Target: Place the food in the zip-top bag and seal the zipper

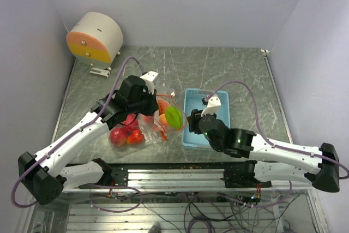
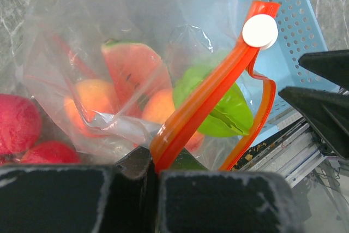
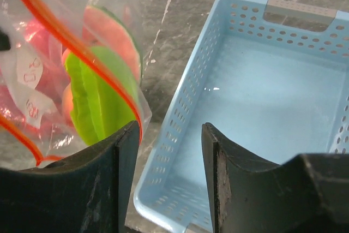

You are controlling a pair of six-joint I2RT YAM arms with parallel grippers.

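Note:
A clear zip top bag (image 2: 71, 20) with an orange zipper and white slider (image 2: 259, 30) holds watermelon, orange fruit and green food (image 3: 106, 102); red fruit (image 1: 120, 136) is in another clear bag to the left. My left gripper (image 1: 152, 107) is shut on the bag near its zipper (image 2: 202, 96), whose mouth gapes toward the right. My right gripper stands part open beside the bag's mouth, above the blue basket's left side, with nothing visible between its fingers.
The blue basket (image 3: 272, 107) right of the bag looks empty. A white cylindrical box (image 1: 95, 31) with an orange and yellow end stands at the back left. The grey table is clear at the back right.

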